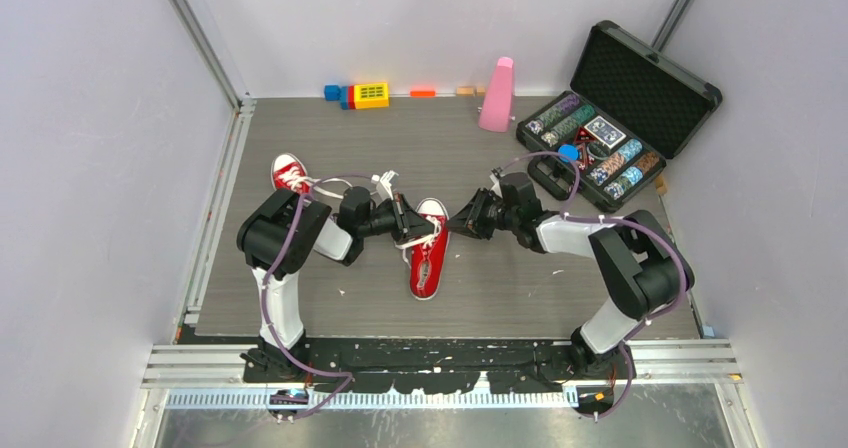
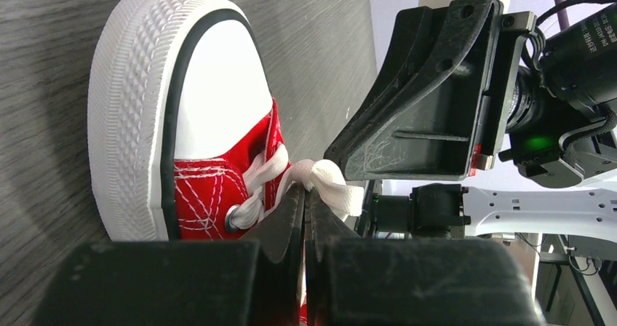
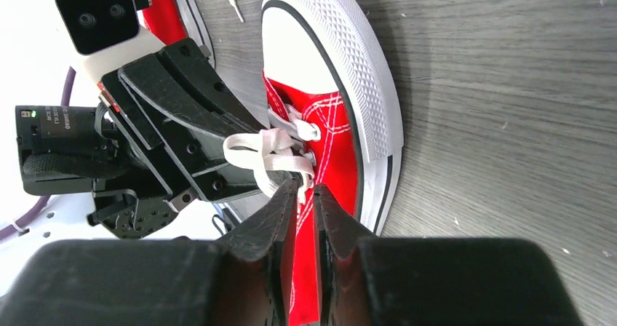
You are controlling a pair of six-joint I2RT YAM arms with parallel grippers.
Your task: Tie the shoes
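A red shoe with a white toe lies mid-table, toe pointing to the back. From its left side my left gripper reaches over the laces, its fingers shut with a white lace pinched at the tips. In the right wrist view, a loop of that lace lies over the left gripper's fingers. My right gripper is at the shoe's right side, slightly open, with red canvas showing through the narrow gap. A lace strand passes close to its left fingertip. A second red shoe stands at the left, partly behind my left arm.
An open case of poker chips occupies the back right. Along the back edge are toy blocks and a pink object. Bare table lies to the front right.
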